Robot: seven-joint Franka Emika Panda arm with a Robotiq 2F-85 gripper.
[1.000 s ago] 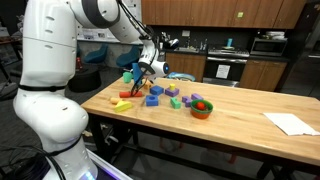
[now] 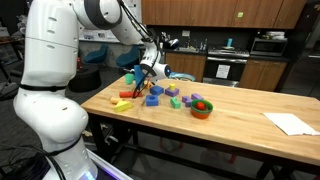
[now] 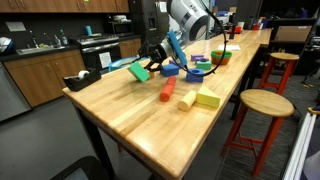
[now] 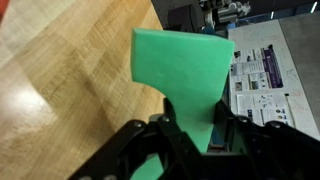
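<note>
A green block [image 4: 182, 70] is clamped in my gripper, which is shut on it with the block sticking out well past the fingertips. In exterior view 2 the block [image 3: 139, 72] is tilted at the far left part of the wooden table, close to its surface; whether it touches the wood I cannot tell. From exterior view 1 only a small part of the green block [image 2: 129, 79] shows, beside the gripper [image 2: 137, 77].
A red block [image 3: 167, 90], an orange-yellow block [image 3: 188, 100] and a yellow block [image 3: 208, 97] lie nearby. Several blue blocks [image 2: 152, 100] sit farther along the table, then a green bowl [image 2: 201, 108] with red contents. A black container [image 3: 92, 77] stands at the edge. Bare wood [image 3: 140, 115] lies in front.
In exterior view 1 my gripper has shifted slightly down and to the left, toward the table. The other blocks and the bowl look unmoved.
</note>
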